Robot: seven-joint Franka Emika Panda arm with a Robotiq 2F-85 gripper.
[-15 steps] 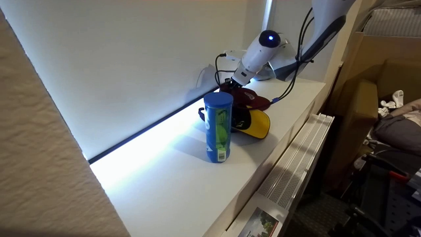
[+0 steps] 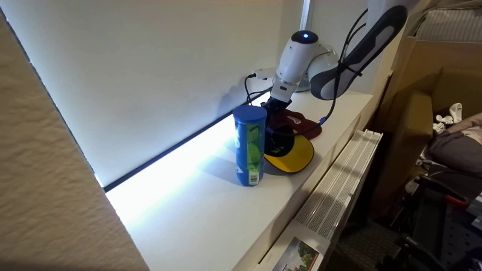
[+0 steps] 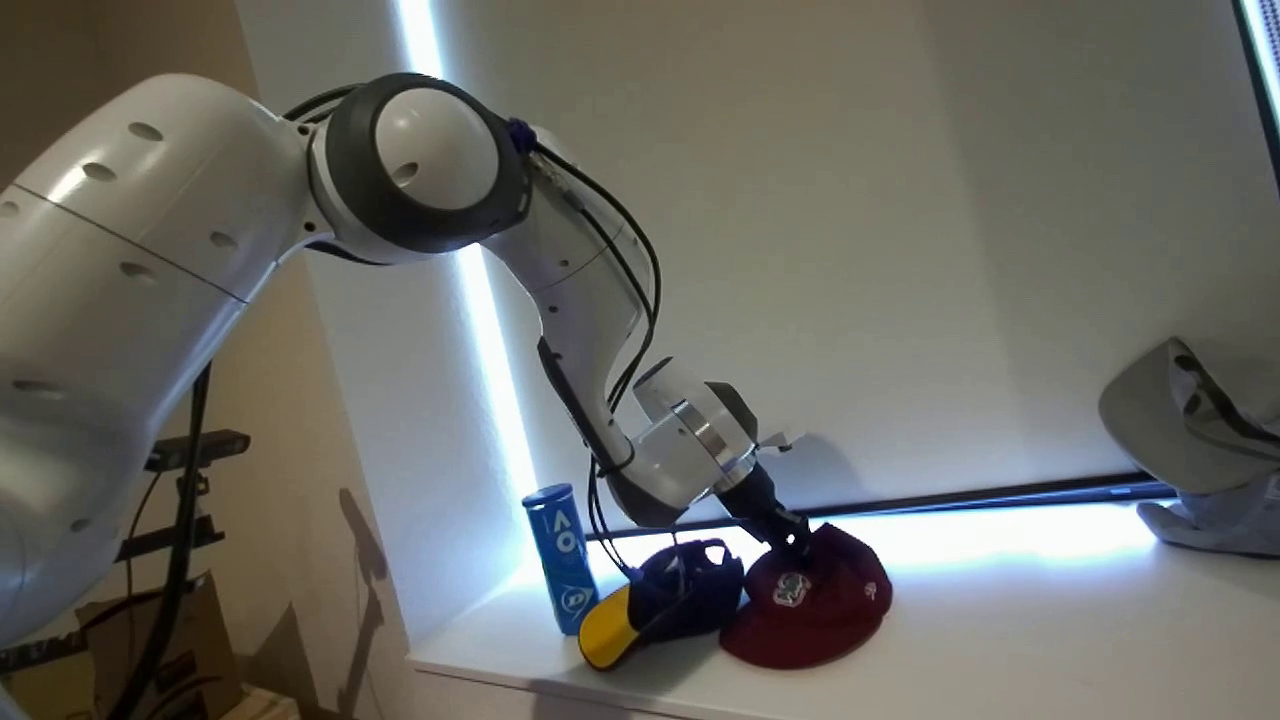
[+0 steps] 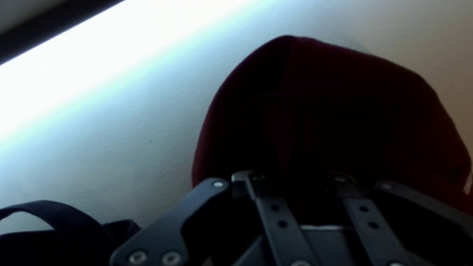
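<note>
A dark red cap (image 3: pixel 801 608) lies on the white ledge (image 2: pixel 194 216); in the wrist view the red cap (image 4: pixel 346 111) fills the middle below the fingers. My gripper is at its crown, the two fingers standing apart; whether fabric is pinched between them is too dark to see. Exterior view 2 has my gripper (image 3: pixel 794 540) pointing down into the back of the crown. Beside the red cap sits a navy cap with a yellow brim (image 3: pixel 609 630), its strap (image 4: pixel 57 215) visible at the wrist view's lower left.
A blue tennis-ball can (image 2: pixel 249 149) stands upright near the yellow-brimmed cap. Grey caps (image 3: pixel 1182 420) rest at the far right of the ledge. A wall runs along the back, and a radiator (image 2: pixel 339 185) lies below the front edge. The ledge before the can is clear.
In exterior view 1 my gripper and the red cap have moved down and to the right. The yellow-brimmed cap has also shifted the same way; the can stayed in place.
</note>
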